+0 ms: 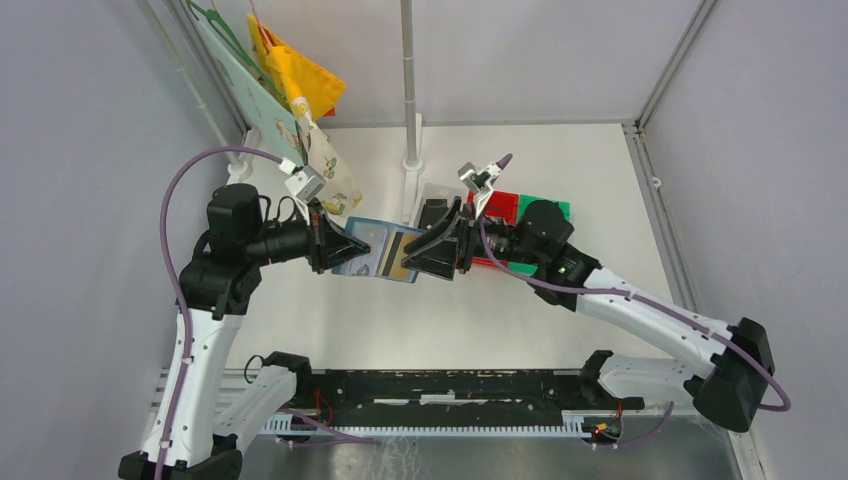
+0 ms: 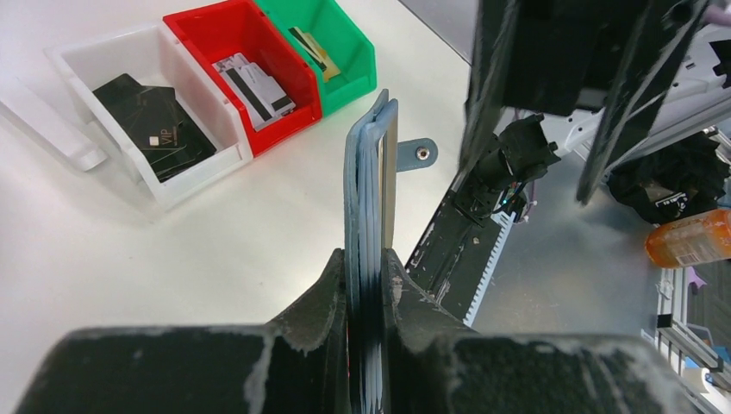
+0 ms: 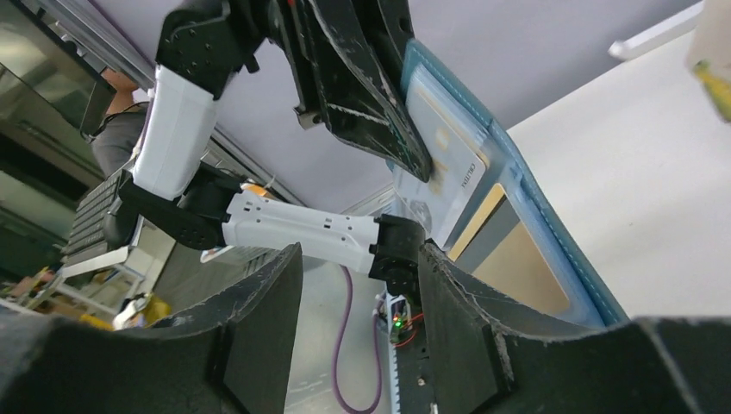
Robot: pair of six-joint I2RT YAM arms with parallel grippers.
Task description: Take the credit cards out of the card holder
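Observation:
A light-blue card holder [image 1: 375,236] with cards behind its clear windows hangs above the table. My left gripper [image 1: 366,251] is shut on one end of it; in the left wrist view the holder [image 2: 371,185] stands edge-on between the fingers, its snap strap [image 2: 417,154] sticking out. In the right wrist view a pale card [image 3: 448,142] and a gold card with a dark stripe [image 3: 526,272] show in the holder. My right gripper stands open at the holder's free end, the holder beside and behind one fingertip. Nothing is held in it.
On the table, a white bin [image 2: 233,159] holds black cards [image 2: 155,129], a red bin [image 2: 303,118] grey-white cards [image 2: 254,90], and a green bin [image 2: 358,69] a few cards. The front of the table is bare. A white post [image 1: 408,80] stands behind.

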